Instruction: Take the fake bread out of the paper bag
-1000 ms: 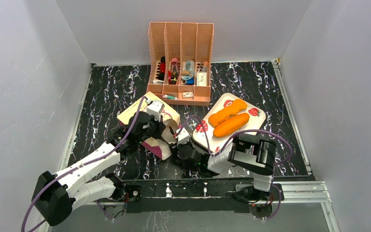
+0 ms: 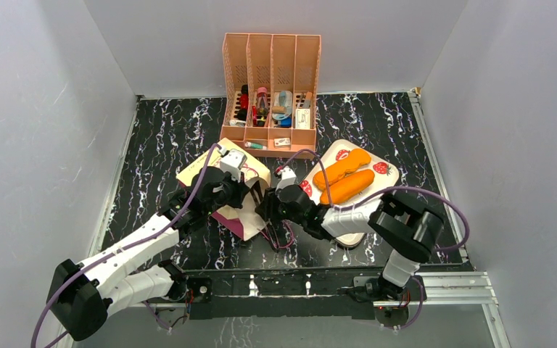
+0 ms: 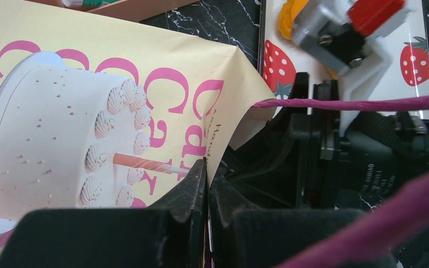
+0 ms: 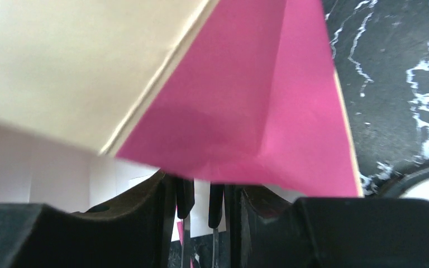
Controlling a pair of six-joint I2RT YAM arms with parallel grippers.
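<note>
The paper bag point(image 2: 196, 170) lies on its side on the left of the counter, cake print up in the left wrist view. My left gripper is shut at the bag's edge, pinching the thin paper point(image 3: 223, 123). My right gripper is at the bag's mouth, beneath a pink-lined flap point(image 4: 234, 111); what is between its fingers is too hidden to tell. Two orange fake breads point(image 2: 347, 186) lie on a strawberry-print tray point(image 2: 386, 181) at the right. The inside of the bag is mostly hidden.
A peach divided organiser point(image 2: 283, 65) with small items stands at the back centre, just behind the bag. Counter is bare at the back left and back right. Grey walls enclose the sides.
The right arm has moved up toward the back and slightly right, its wrist rising at the bag's mouth. The left arm and the breads on the tray have not visibly moved.
</note>
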